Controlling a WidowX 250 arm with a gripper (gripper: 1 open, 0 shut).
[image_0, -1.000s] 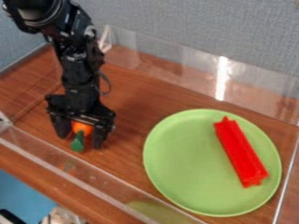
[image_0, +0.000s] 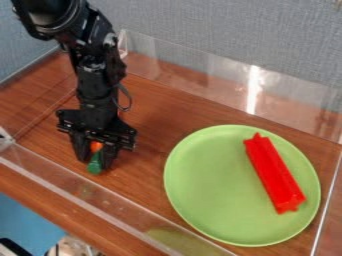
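Observation:
The black arm reaches down at the left of the camera view. Its gripper (image_0: 96, 148) is low over the wooden table, shut on an orange carrot (image_0: 96, 147) whose green top (image_0: 95, 166) points toward the front. The fingers cover much of the carrot. To the right, a green plate (image_0: 214, 200) holds a red star-shaped bar (image_0: 273, 173), lying diagonally on it.
Clear plastic walls (image_0: 253, 90) edge the table at back, front left and right. Bare wood (image_0: 167, 110) lies between the arm and the plate. A grey textured wall is behind.
The gripper has shifted slightly to the right and looks a little narrower around the carrot. The plate and red bar are unmoved.

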